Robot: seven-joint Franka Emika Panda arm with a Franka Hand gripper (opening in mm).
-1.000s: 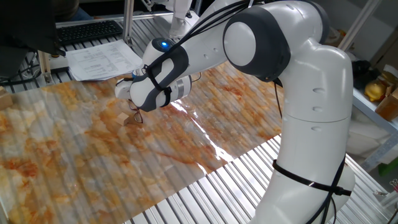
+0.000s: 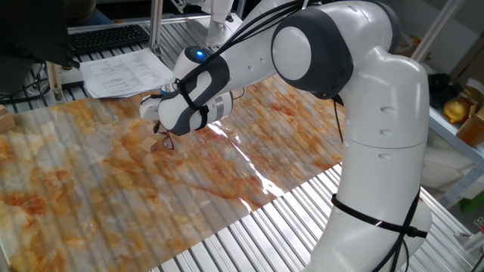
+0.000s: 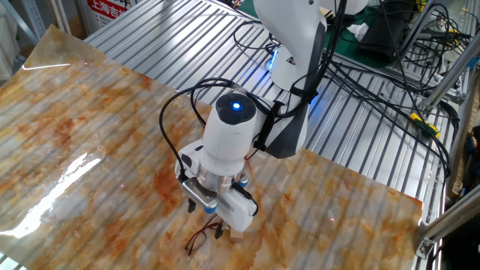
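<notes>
A pair of thin dark-framed glasses (image 3: 196, 238) is at the table surface, close to one finger (image 3: 219, 232) of my gripper (image 3: 205, 218). The two dark fingers stand well apart in exterior view 2, so the gripper is open. Whether the glasses touch the nearer finger cannot be made out. In exterior view 1 the glasses (image 2: 169, 141) show just below the hand, beside a small wooden block (image 2: 150, 143). The hand mostly covers that block (image 3: 237, 235) in exterior view 2.
Marbled sheeting (image 2: 98, 189) covers the table, with wide bare areas around the hand. Papers (image 2: 126, 73) and a keyboard (image 2: 110, 38) lie beyond its far edge. Another wooden block (image 2: 5, 119) sits at the far left.
In exterior view 1 a dark finger now shows under the hand where it was hidden before, and the glasses sit at a slightly different angle. The arm and wooden block look unmoved.
</notes>
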